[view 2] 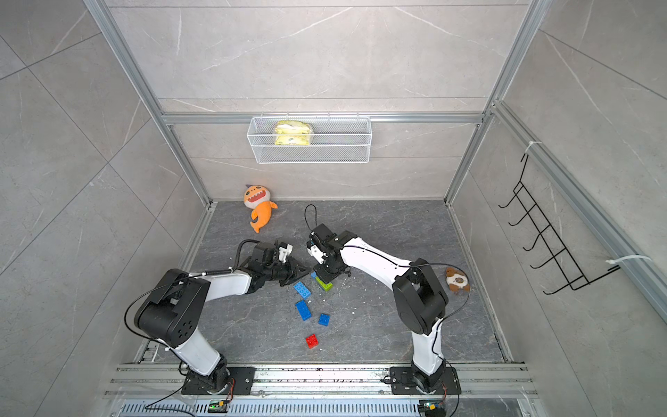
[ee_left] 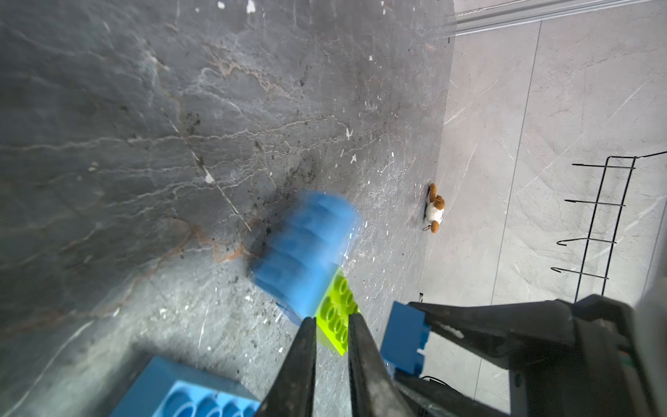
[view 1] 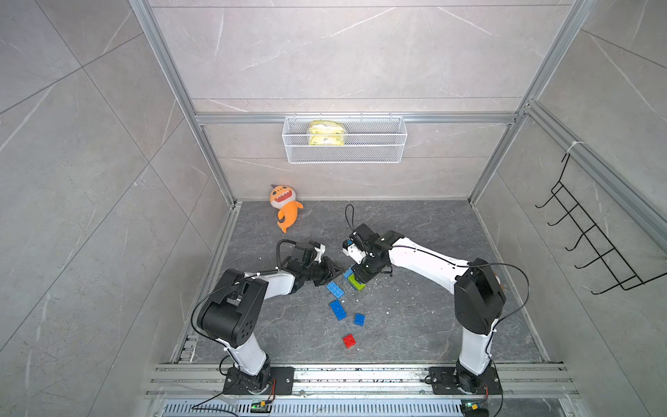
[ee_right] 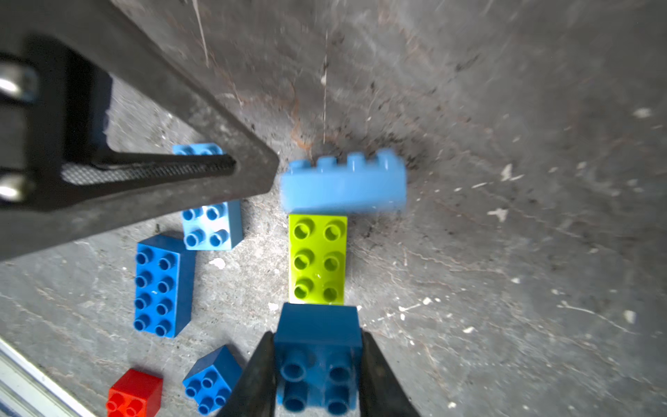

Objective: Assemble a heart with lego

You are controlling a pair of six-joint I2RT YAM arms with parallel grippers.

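A dark blue brick sits between the fingers of my right gripper, off the table; it also shows as a blue brick in the left wrist view. A lime brick lies beyond it, studs up towards the camera. Against the lime brick's far end is a light blue brick, blurred in both wrist views. My left gripper has its tips a narrow gap apart, close to the light blue brick and the lime brick; I cannot tell whether anything is pinched.
Another light blue brick, a blue brick, a small blue brick and a red brick lie towards the front. An orange shark toy lies at the back left. The two grippers are close together; the right front is clear.
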